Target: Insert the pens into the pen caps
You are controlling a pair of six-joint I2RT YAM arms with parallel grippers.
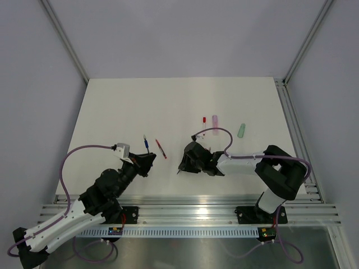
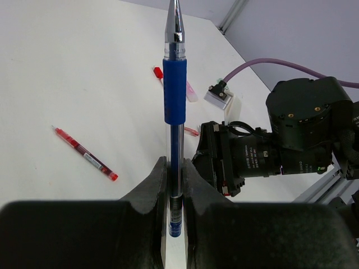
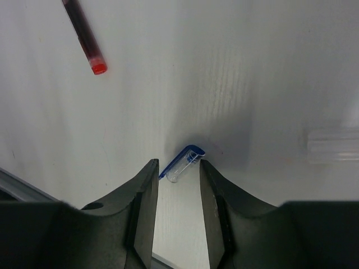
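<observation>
My left gripper is shut on a blue pen (image 2: 174,89), held upright with its metal tip at the top. My right gripper points down over the table, part open, with a clear blue cap (image 3: 185,162) lying just beyond and between its fingertips. A red pen (image 1: 161,148) lies on the table between the two arms; its red end (image 3: 99,65) also shows at the upper left of the right wrist view.
Further back on the white table (image 1: 146,101) lie a red-capped pen (image 1: 204,123), a pink piece (image 1: 215,124) and a green one (image 1: 241,130). A translucent piece (image 3: 331,144) lies right of the blue cap. The back of the table is clear.
</observation>
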